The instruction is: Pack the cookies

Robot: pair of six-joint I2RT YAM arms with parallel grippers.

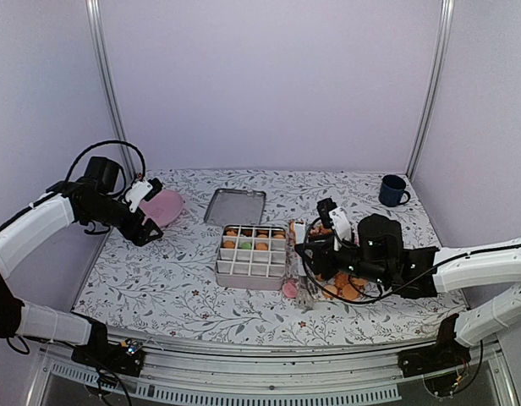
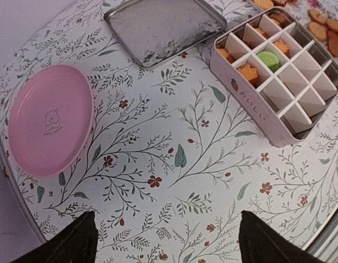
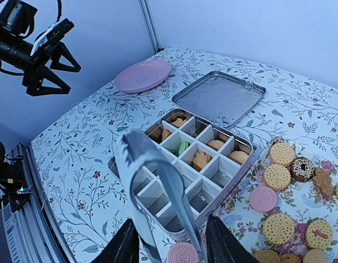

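Note:
A pink cookie box [image 1: 250,279] with white dividers stands mid-table, some compartments holding cookies, including a green one [image 2: 268,60]. Loose cookies [image 3: 276,175] lie on the mat at its right. My right gripper holds silver tongs [image 3: 139,150] beside the box, over its near right corner; how far its fingers are closed is unclear, and the tongs' tips are out of the right wrist view or hidden. My left gripper [image 1: 145,228] hangs open over the left side of the table, nothing between its fingers.
A pink plate [image 2: 51,109] lies at the left, a metal tray [image 1: 235,208] behind the box, and a dark mug [image 1: 392,190] at the back right. The left front of the table is clear.

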